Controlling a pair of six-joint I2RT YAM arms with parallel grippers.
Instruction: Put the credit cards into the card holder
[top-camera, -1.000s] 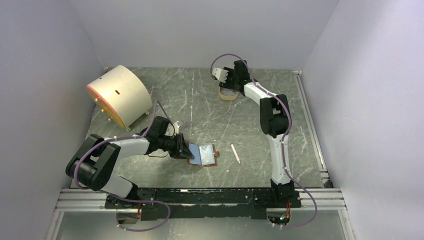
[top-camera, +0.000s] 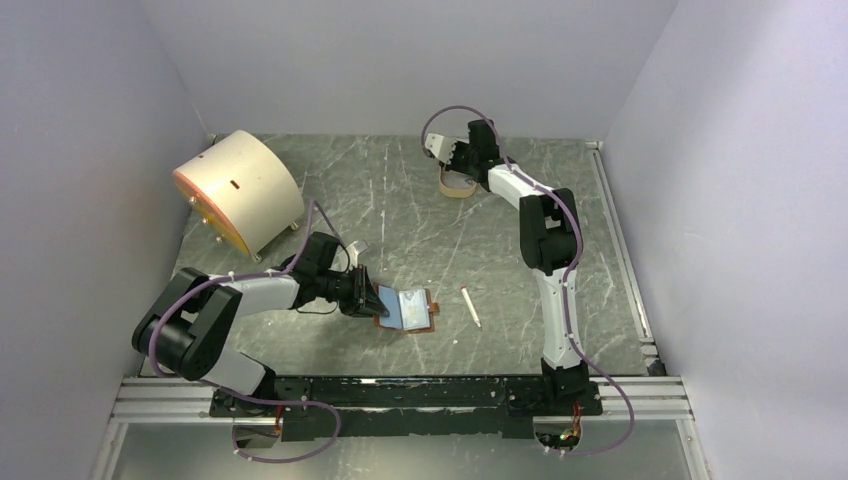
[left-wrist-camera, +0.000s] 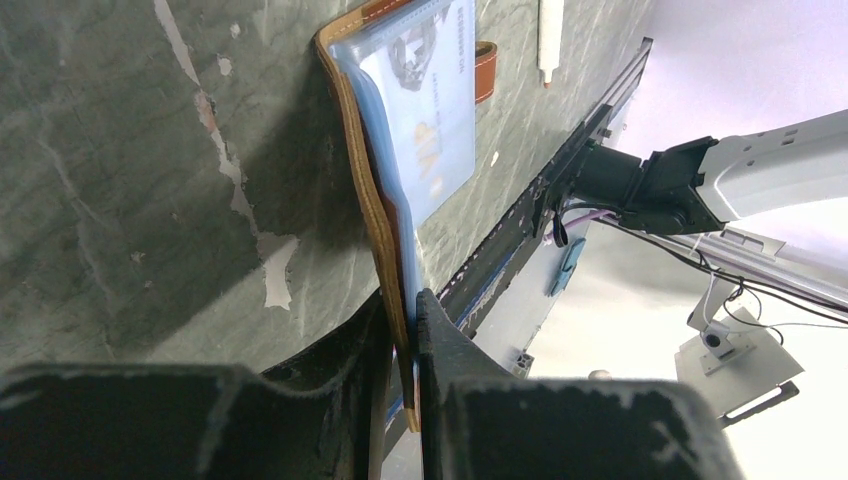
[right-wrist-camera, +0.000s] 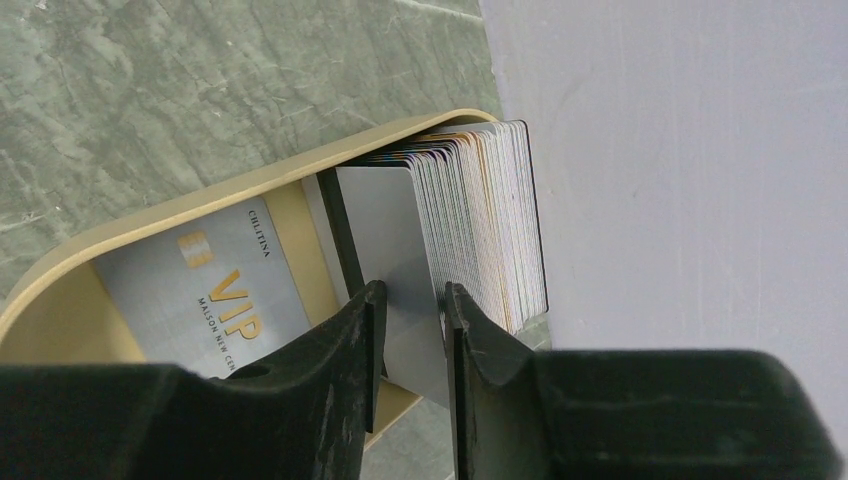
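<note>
The brown leather card holder (top-camera: 432, 309) lies open near the front middle, clear sleeves (left-wrist-camera: 420, 120) inside. My left gripper is shut on an edge of it, leather and blue sleeve between the fingers. At the back, a cream oval box (top-camera: 456, 192) holds a dense stack of cards (right-wrist-camera: 480, 220) and a silver VIP card (right-wrist-camera: 200, 290) lying flat. My right gripper is at the front of the stack, fingers part open around the grey front card (right-wrist-camera: 390, 225); whether it grips that card is unclear.
A large white cylinder (top-camera: 240, 185) on small feet stands at the back left. A white pen (top-camera: 470, 306) lies right of the holder. The middle of the table is clear. Grey walls bound the back and sides.
My right gripper at the box has shifted very slightly at most. The left arm and the card holder have not moved.
</note>
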